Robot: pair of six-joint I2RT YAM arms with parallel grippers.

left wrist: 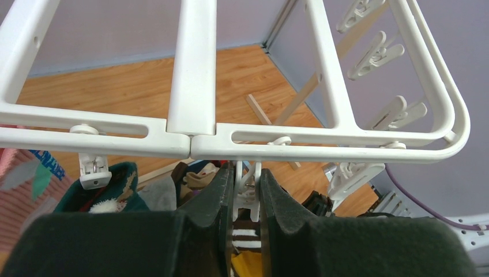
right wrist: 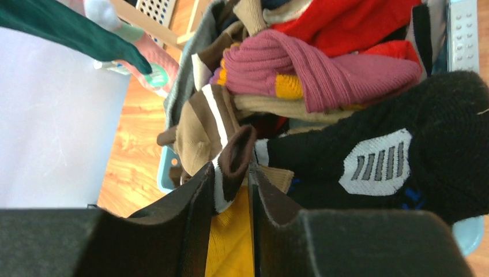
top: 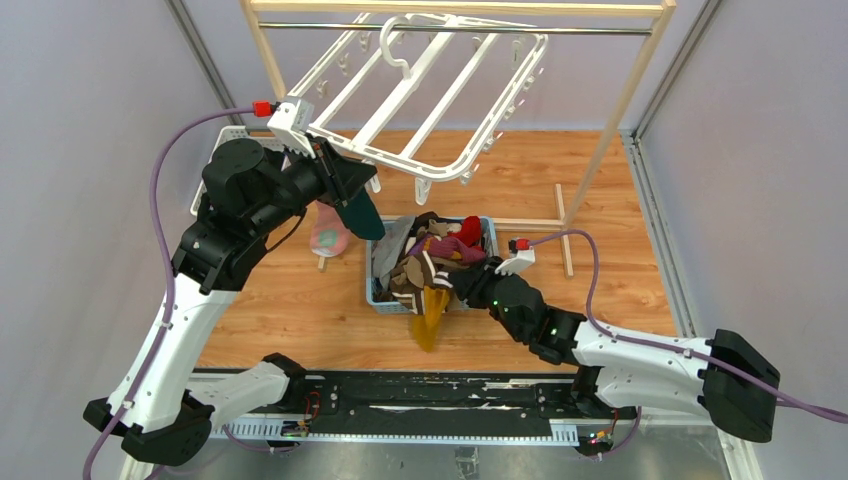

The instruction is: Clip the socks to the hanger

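The white hanger (top: 400, 100) hangs from the metal bar, with clips along its rim. My left gripper is shut on a white clip (left wrist: 247, 199) under its front rail; no sock shows in that clip. A dark green sock (top: 360, 212) hangs below the hanger, close to the left gripper, and a pink sock (top: 328, 232) hangs behind it. Over the basket's front side, my right gripper stands part open, the brown-and-white cuff (right wrist: 233, 158) of a yellow sock (right wrist: 229, 248) between its fingers. That sock drapes down over the basket's front rim.
The blue basket (top: 368, 262) holds a heap of socks, among them a purple one (right wrist: 352, 78) and a black one (right wrist: 323, 153). A wooden frame (top: 632, 90) carries the bar. A white crate (top: 200, 185) sits behind the left arm. Floor right of the basket is clear.
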